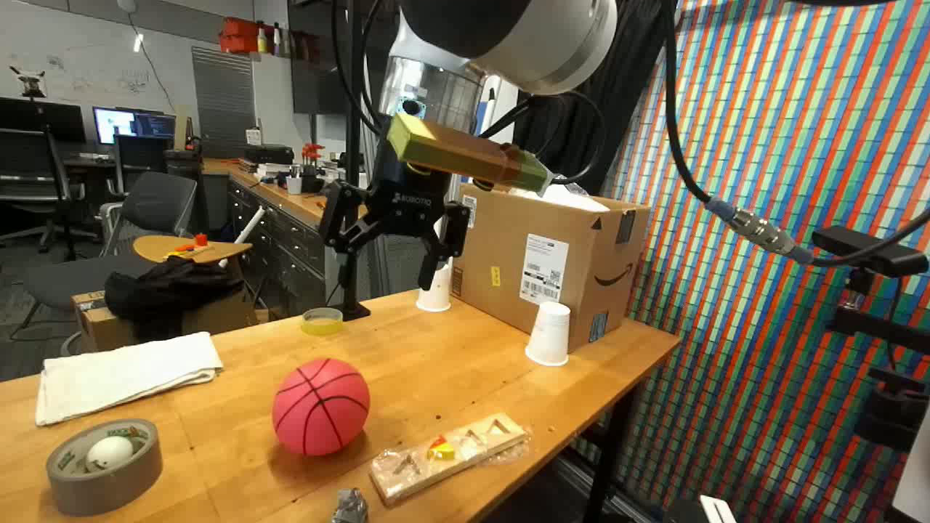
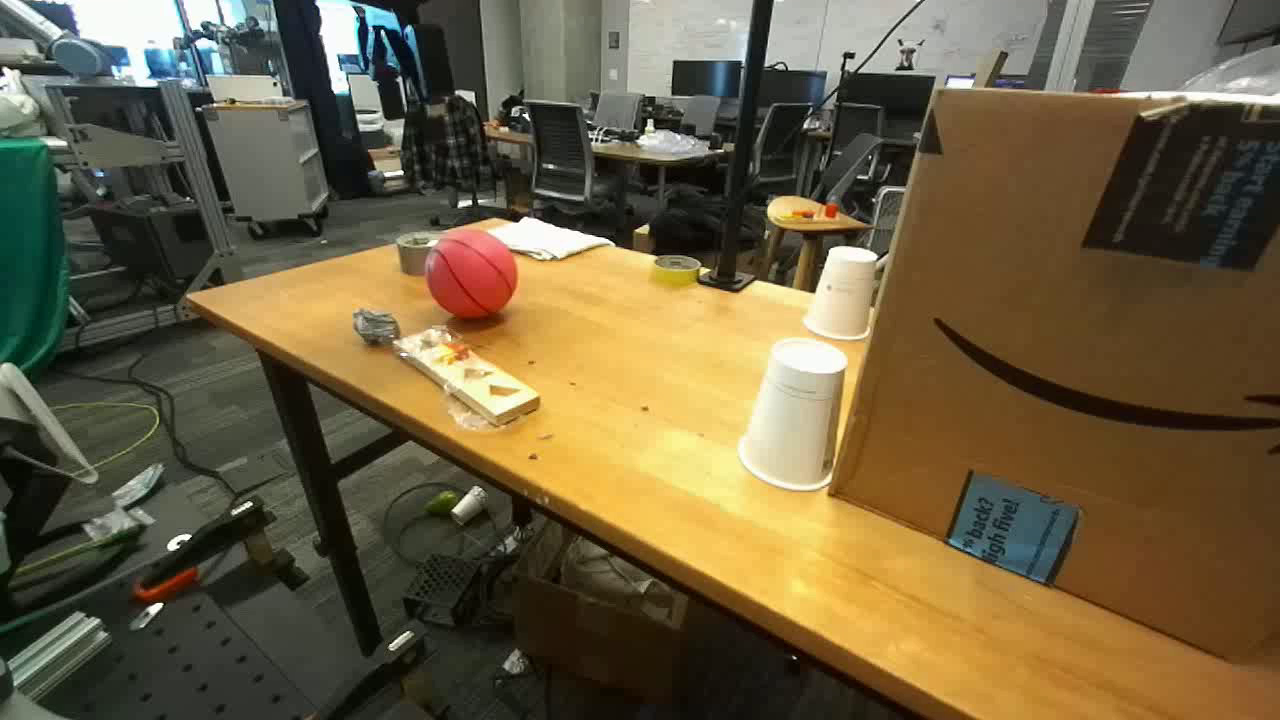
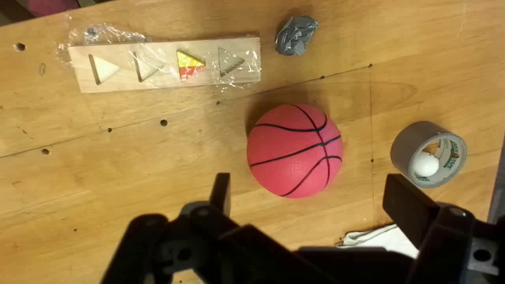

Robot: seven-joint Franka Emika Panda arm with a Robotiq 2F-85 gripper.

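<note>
My gripper (image 1: 386, 270) hangs well above the wooden table with its fingers wide apart and nothing between them. Below it, a pink ball (image 3: 294, 150) with black basketball lines rests on the tabletop, apart from the fingers. A wooden block with triangular cutouts (image 3: 165, 85) lies near the ball, partly in clear plastic; one cutout holds a yellow and red triangle piece (image 3: 190, 66). A grey tape roll (image 3: 402, 146) has a white ball (image 3: 426, 164) inside its ring. Beside the block is a crumpled grey lump (image 3: 296, 36).
Two upside-down white cups (image 2: 789, 420) stand by a large cardboard box (image 2: 1056, 456). A folded white cloth (image 1: 126, 375) and a yellow tape roll (image 1: 322, 322) lie along the far edge, near a black post (image 2: 740, 156). Mid-table is mostly clear.
</note>
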